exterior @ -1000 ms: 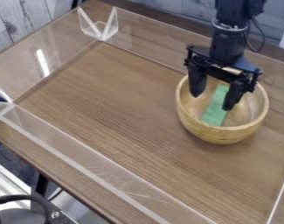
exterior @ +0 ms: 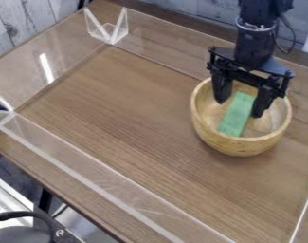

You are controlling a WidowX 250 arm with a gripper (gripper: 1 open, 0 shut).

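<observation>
A wooden bowl (exterior: 214,133) sits on the right side of the table, with a green rectangular object (exterior: 239,116) lying inside it. My black gripper (exterior: 248,87) hangs over the bowl with its fingers spread open on either side, reaching down to the bowl's rim around the green object. Nothing shows held between them.
The wooden table (exterior: 105,95) is clear across its middle and left. Clear plastic guards line its left and far edges, and a white-edged clear piece (exterior: 107,28) stands at the back left. Black robot hardware (exterior: 24,228) is at the bottom left corner.
My gripper has shifted slightly over the bowl, and the bowl appears nearly where it was, with the green object still inside.
</observation>
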